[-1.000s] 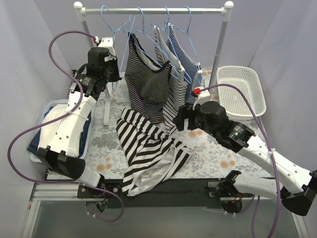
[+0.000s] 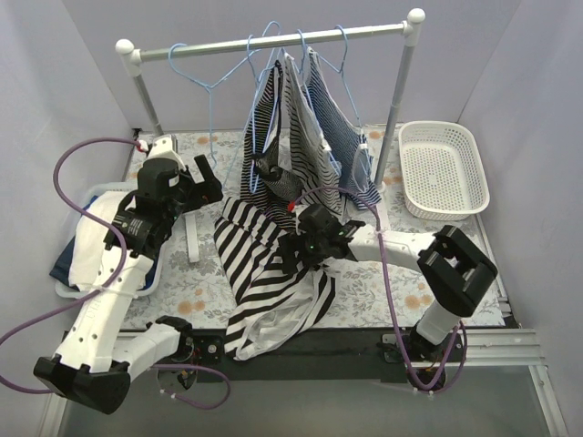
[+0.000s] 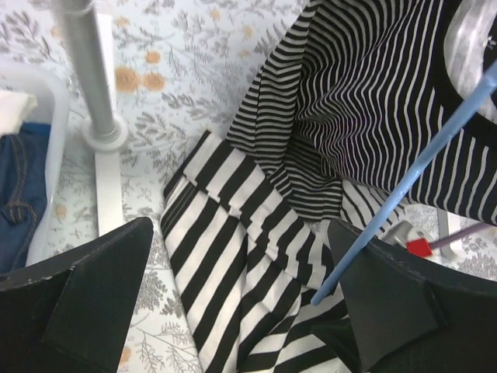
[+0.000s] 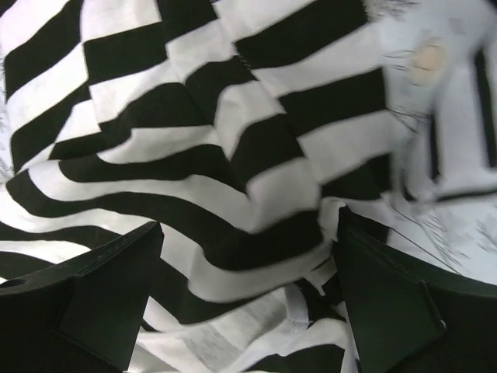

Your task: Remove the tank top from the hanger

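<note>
A tank top with broad black and white stripes (image 2: 260,273) lies crumpled on the table, off any hanger. My right gripper is open low over it, its fingertips close to the folds; whether they touch cannot be told. Left of the hanging tops, my left gripper (image 2: 201,180) stands open and holds no cloth. In the left wrist view a blue hanger bar (image 3: 404,183) crosses in front of its right finger. Narrow-striped tops (image 2: 312,137) still hang on blue hangers, and a bare blue hanger (image 2: 209,86) hangs at the rail's left.
The white rack rail (image 2: 273,42) spans the back, its left end nearer the front than its right. An empty white basket (image 2: 444,215) stands at right. At left, a bin (image 2: 66,290) holds folded clothes, partly behind my left arm. Floral table shows at front right.
My right gripper has moved left and down over the lying tank top. My left gripper opened and came forward. The rail's left end swung toward the front, and the hanging tops shifted.
</note>
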